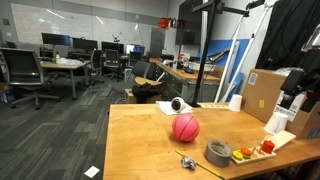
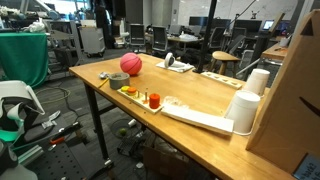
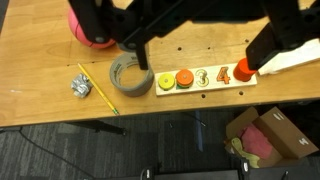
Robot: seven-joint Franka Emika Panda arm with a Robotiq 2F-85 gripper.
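Observation:
In the wrist view my gripper hangs over the table, its two dark fingers wide apart and nothing seen between them. Below it lies a wooden number board [image 3: 203, 80] bearing a yellow ring [image 3: 166, 82], an orange ring [image 3: 184, 78], the figures 3 and 4, and a red piece [image 3: 244, 70] at the right end. Beside the board rests a grey tape roll [image 3: 131, 74]. A pinkish-red ball [image 1: 185, 128] stands behind the roll.
A yellow pencil [image 3: 98, 88] and a crumpled foil ball [image 3: 81, 86] lie near the table's front edge. White cups [image 2: 243, 110], a pale strip [image 2: 197, 120] and a large cardboard box [image 2: 290, 100] occupy the far end. Mid-table is clear.

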